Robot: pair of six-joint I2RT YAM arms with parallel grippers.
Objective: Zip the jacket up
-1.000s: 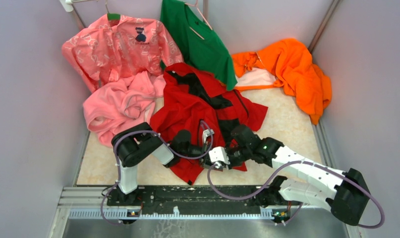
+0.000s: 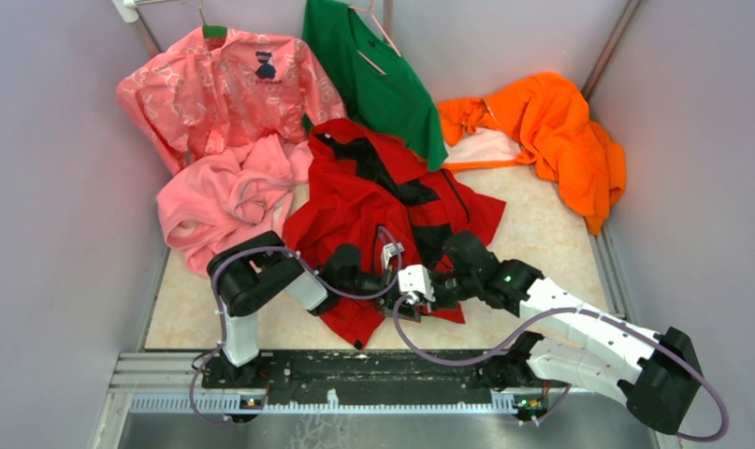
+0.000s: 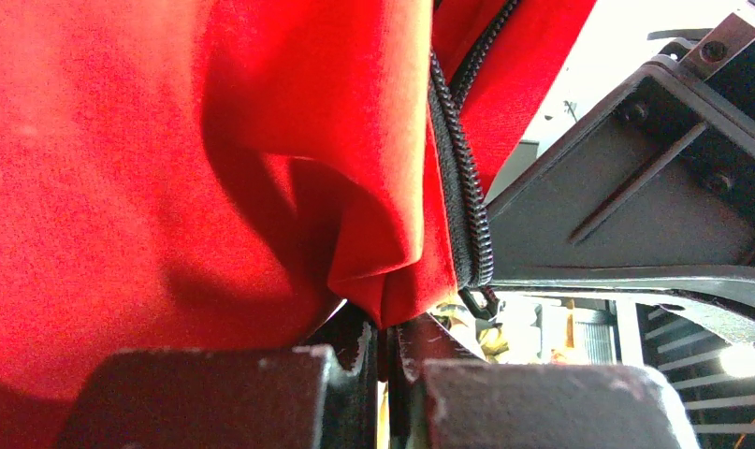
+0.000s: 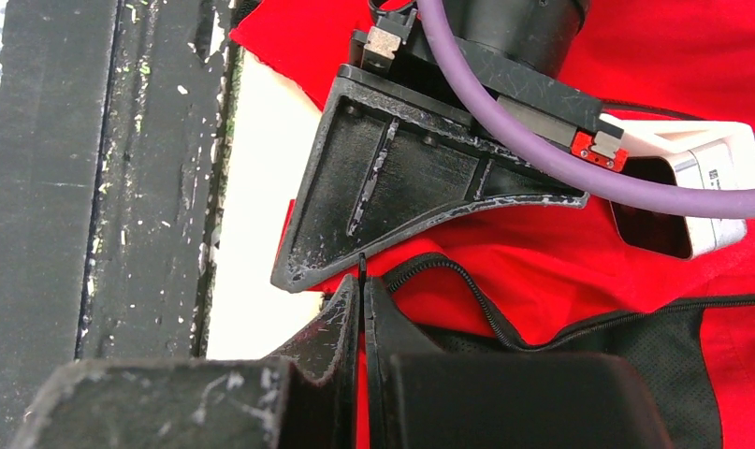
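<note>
The red jacket [image 2: 326, 187] with black panels lies open on the table. My left gripper is shut at its lower front edge, red fabric bunched right at the fingertips; a zipper tape [image 3: 462, 187] with its end hanging beside them shows in the left wrist view. My right gripper is shut at the jacket's lower edge, beside the left gripper's body and just left of a curving zipper tape [image 4: 476, 299]. Whether anything thin sits between its fingertips is hidden.
A pink printed jacket [image 2: 224, 94], pink fleece [image 2: 224, 206], green top [image 2: 373, 94] and orange jacket [image 2: 570, 150] surround the red one. Bare table shows at right [image 2: 542, 253] and front left. Both arms and their purple cables crowd the front centre.
The right arm has shifted very slightly to the right. The left arm and the jacket look unchanged.
</note>
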